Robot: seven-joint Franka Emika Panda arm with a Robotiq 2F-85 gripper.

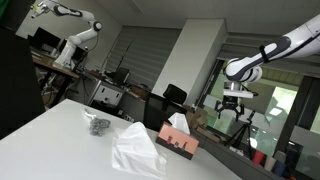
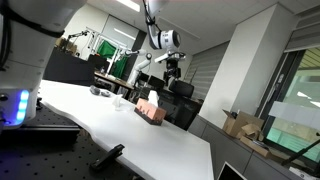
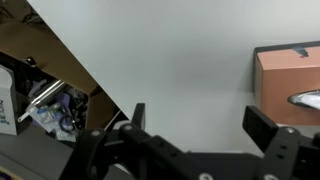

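Note:
A salmon-coloured tissue box (image 1: 178, 141) stands on the white table, a white tissue (image 1: 177, 122) rising from its top. Nearer the camera lies a loose, crumpled white tissue (image 1: 138, 152), and a small grey object (image 1: 98, 126) is to its left. My gripper (image 1: 231, 109) hangs in the air above and to the right of the box, apart from everything. In the wrist view the gripper is open, its fingers wide apart with nothing between them. The box (image 3: 285, 85) shows at that view's right edge, partly cut off.
The white table (image 2: 165, 145) has broad bare areas. Beyond its edge in the wrist view, an open cardboard box (image 3: 45, 45) and a container of small items (image 3: 60, 112) sit lower down. A black chair (image 1: 158, 110) stands behind the table.

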